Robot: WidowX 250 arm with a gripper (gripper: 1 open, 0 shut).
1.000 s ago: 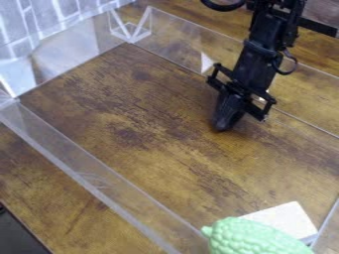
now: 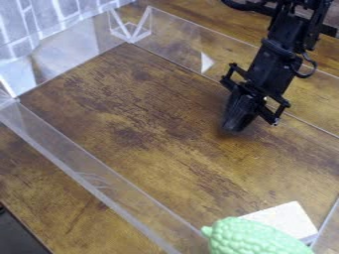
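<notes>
The black robot arm reaches down from the upper right into a clear-walled enclosure with a wooden floor [image 2: 126, 129]. Its gripper [image 2: 239, 119] is low over the floor in the right half of the view. It is shut, with nothing visible between its dark fingers, though their tips are hard to make out.
A green bumpy object [image 2: 259, 238] and a white block [image 2: 284, 220] sit at the bottom right. Clear plastic walls [image 2: 93, 193] border the floor, with a pale striped cloth [image 2: 54, 20] beyond at the upper left. The middle and left of the floor are bare.
The gripper has shifted slightly to the right, and the upper arm leans further right than a second ago. The objects at the bottom right have not moved.
</notes>
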